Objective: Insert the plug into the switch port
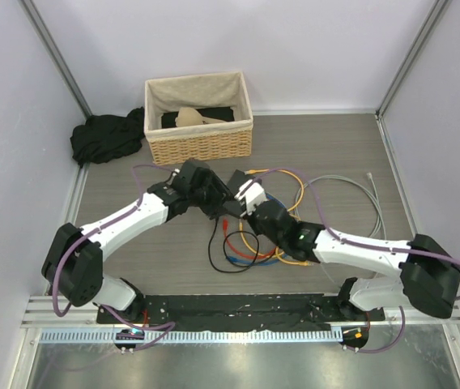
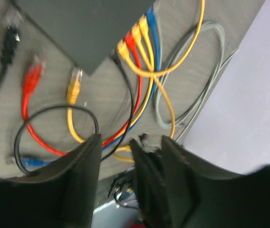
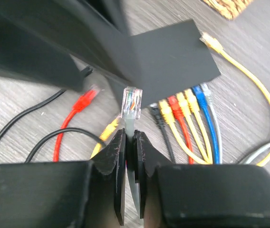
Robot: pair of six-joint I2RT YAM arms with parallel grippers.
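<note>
In the right wrist view, my right gripper is shut on a grey cable, its clear plug (image 3: 131,102) standing up beyond the fingertips. The dark switch (image 3: 168,61) lies behind it, with a row of yellow, red, blue, black and grey cables along its edge. My left gripper (image 1: 212,203) is above the switch in the top view; its fingers stand apart in its wrist view, how far is hard to tell, with no cable visible between them. Part of the left arm blocks the upper left of the right wrist view.
Loose red (image 2: 33,76), yellow (image 2: 73,88) and black cables lie beside the switch, and a grey coil lies to the right. A wicker basket (image 1: 198,146) and a black cloth (image 1: 104,138) stand at the back. The left part of the table is clear.
</note>
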